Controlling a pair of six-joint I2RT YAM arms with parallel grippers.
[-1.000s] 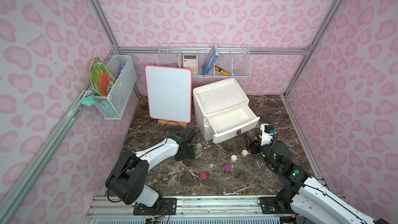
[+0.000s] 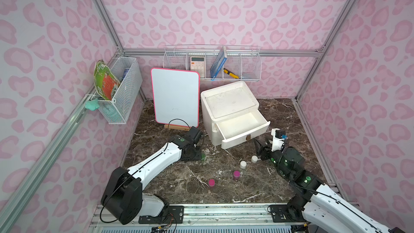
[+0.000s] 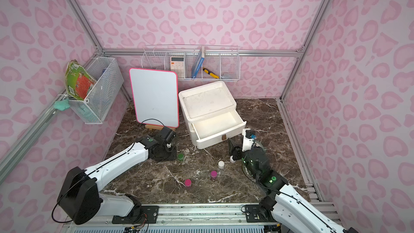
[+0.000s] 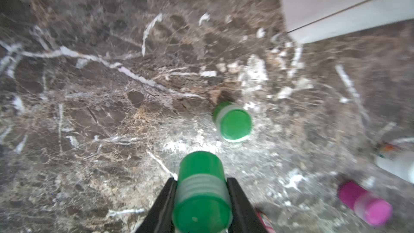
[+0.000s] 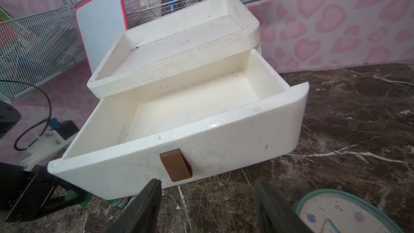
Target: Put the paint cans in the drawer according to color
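In the left wrist view my left gripper is shut on a green paint can, lifted clear of the marble top. A second green can stands apart on the tabletop, left of the drawer unit. Two magenta cans and two white cans stand farther right and toward the front. The white drawer is pulled out and empty inside, with a brown tab on its front. Facing that front, my right gripper is open, nothing between its fingers.
A whiteboard stands behind the left arm, beside the drawer unit. A round clock-like disc lies near the right gripper. Wire baskets hang on the left and back walls. The front-left tabletop is free.
My left gripper has risen from the tabletop, its arm shifting left. The other green can stayed. The right arm is nearly still.
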